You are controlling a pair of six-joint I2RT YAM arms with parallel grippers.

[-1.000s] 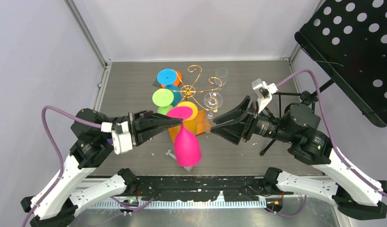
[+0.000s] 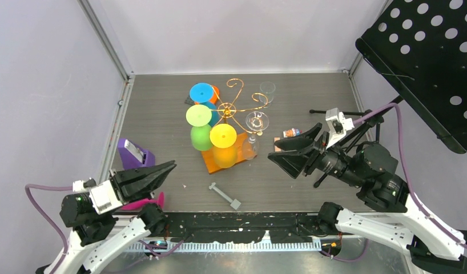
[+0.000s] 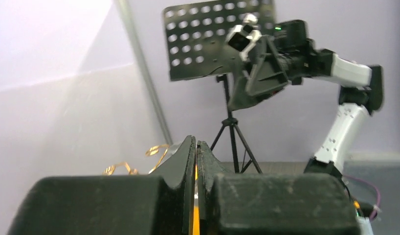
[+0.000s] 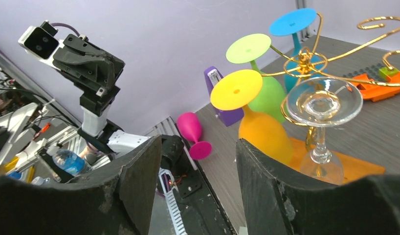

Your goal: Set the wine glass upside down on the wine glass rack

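The pink wine glass [image 4: 189, 126] lies tipped over near the table's front-left edge, clear of both grippers; in the top view my left arm partly covers it. My left gripper [image 2: 174, 164] is shut above the left side of the table, nothing showing between its fingers. To the right of the rack, my right gripper [image 2: 272, 150] is open and empty. The gold rack [image 2: 226, 110] carries upside-down glasses: blue [image 2: 201, 92], green [image 2: 198, 115], yellow [image 2: 223, 136] and clear [image 4: 325, 105]. Two curled arms at its back right bear no glass.
Another clear glass [image 2: 267, 88] stands behind the rack. A purple block [image 2: 135, 154] sits at the left, and a grey bolt-like piece [image 2: 225, 196] lies near the front. Small objects [image 2: 291, 132] are by my right gripper. A black stand [image 2: 423, 74] rises on the right.
The pink glass was at the left gripper's tips, and now lies at the front left. Left gripper moved left and forward; right gripper drew back right.
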